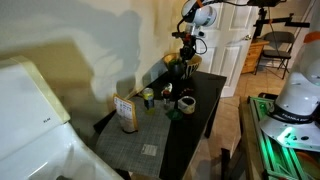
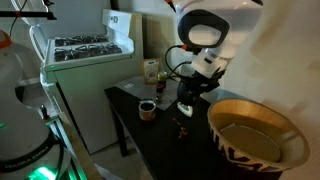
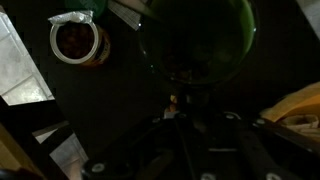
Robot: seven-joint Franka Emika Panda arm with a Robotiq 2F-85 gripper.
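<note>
In the wrist view a dark green pot (image 3: pixel 195 45) fills the top centre, with a pale utensil reaching into it. My gripper is at the pot's near edge, its fingers dark and hard to make out; the fingers look shut on that edge. From the side, the gripper (image 1: pixel 188 46) shows at the far end of the dark counter, above the pot (image 1: pixel 180 70). The second exterior view has the arm's white body (image 2: pixel 213 30) over the counter, where shadow hides the grip itself.
An open can (image 3: pixel 78 42) with dark red contents stands beside the pot. A large woven basket (image 2: pixel 258 130) occupies the counter's right side. Bottles and jars (image 2: pixel 151 72) stand at the back, and a stove (image 2: pixel 90 50) lies beyond. Bare counter (image 2: pixel 165 150) shows in front.
</note>
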